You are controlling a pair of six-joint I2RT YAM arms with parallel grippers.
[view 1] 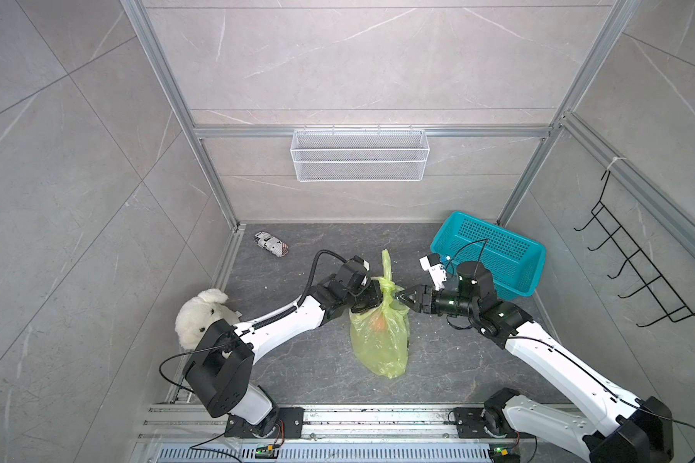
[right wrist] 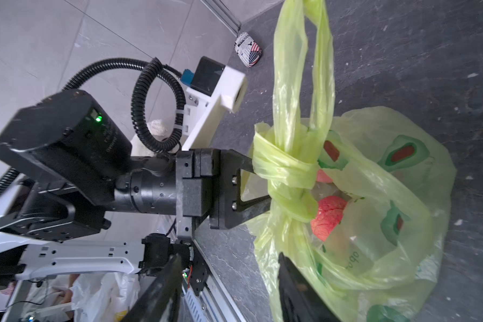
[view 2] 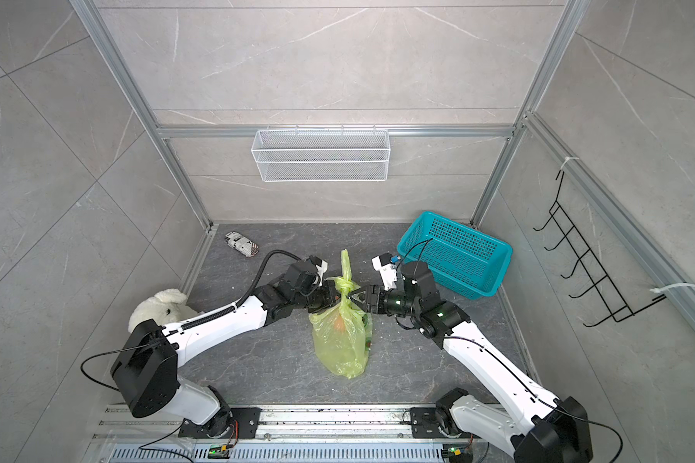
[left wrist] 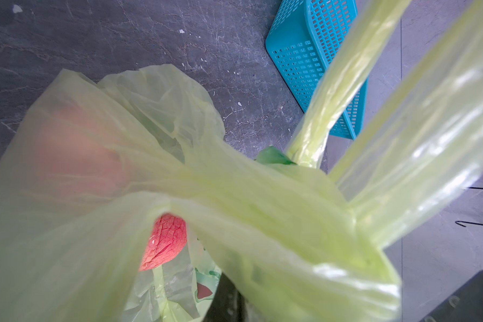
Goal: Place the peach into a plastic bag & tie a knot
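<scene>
A translucent yellow-green plastic bag (view 1: 378,347) stands mid-floor, gathered into a knot-like wrap (right wrist: 287,171) with long tails above. The pinkish-red peach (right wrist: 327,214) shows inside. My left gripper (view 1: 370,299) is at the gathered neck from the left; in the right wrist view its tips disappear behind the plastic, shut, with what lies between unclear. My right gripper stands open just right of the neck, nothing visibly held between its fingers.
A teal basket (view 1: 488,250) sits back right, a patterned shoe-like item (view 1: 271,244) back left, and a white plush toy (view 1: 200,320) by the left wall. A black hook rack hangs on the right wall, a white mesh shelf on the back wall.
</scene>
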